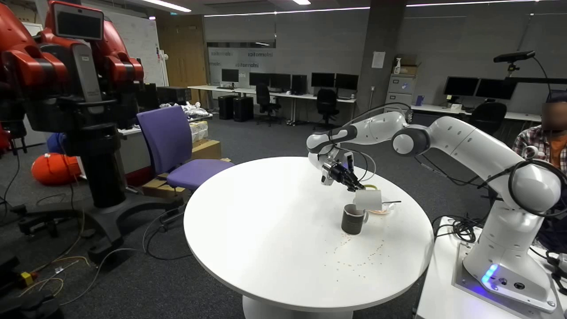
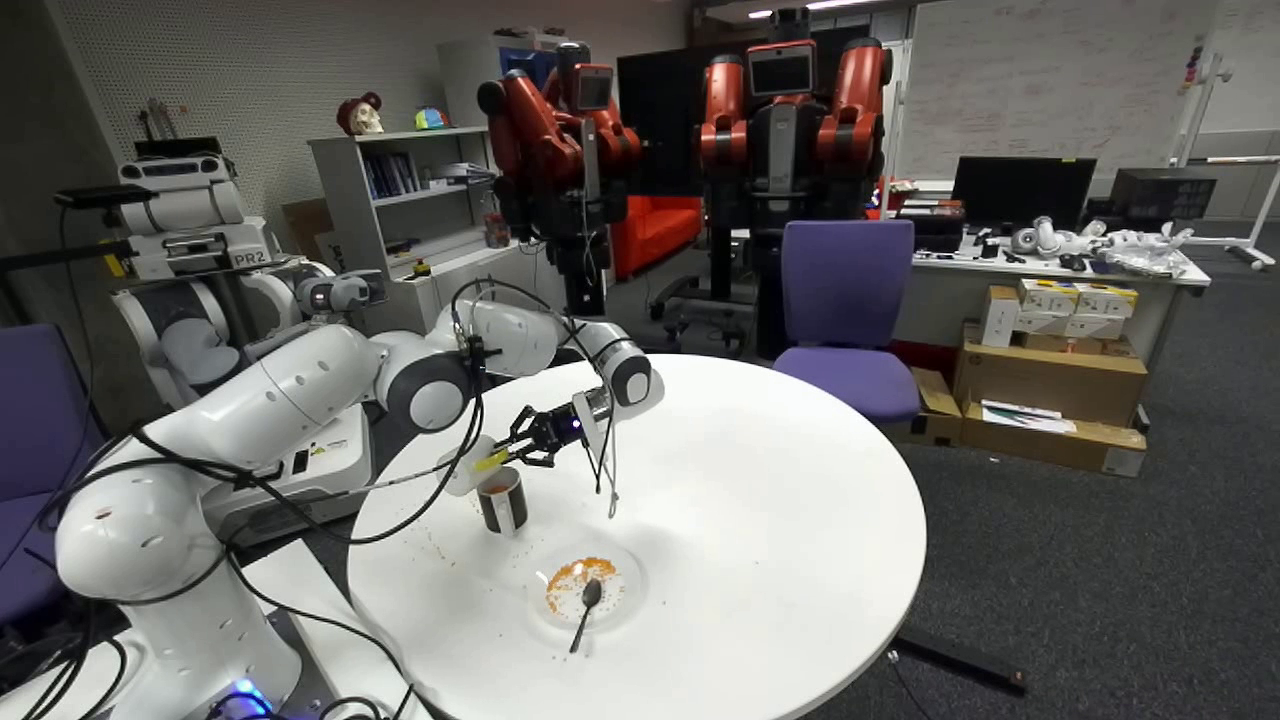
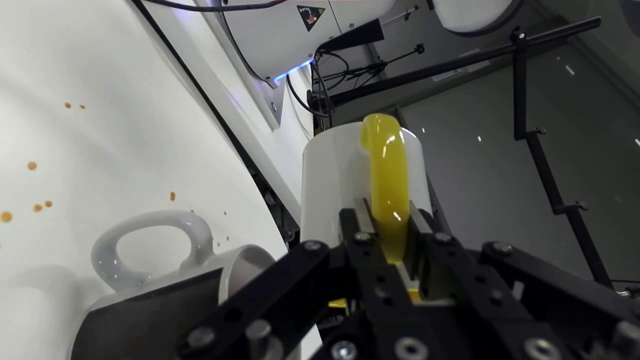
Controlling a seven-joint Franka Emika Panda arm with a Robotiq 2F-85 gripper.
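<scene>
My gripper is shut on the yellow handle (image 3: pixel 388 180) of a white mug (image 3: pixel 333 174). In exterior view 1 the white mug (image 1: pixel 368 200) hangs above the table, beside and slightly over the rim of a dark mug (image 1: pixel 352 219). That dark mug stands upright on the table; exterior view 2 shows something orange inside the dark mug (image 2: pixel 503 502). Whether anything is in the held mug cannot be seen. Behind the mugs in exterior view 1 is a clear plate, partly hidden. Exterior view 2 shows the plate (image 2: pixel 633 590) with orange bits and a dark spoon (image 2: pixel 587 610).
Small orange bits (image 1: pixel 361 264) lie scattered on the round white table (image 1: pixel 266 223) near the dark mug. The table's far half from the arm's base is bare. A purple chair (image 2: pixel 846 312) stands by its edge.
</scene>
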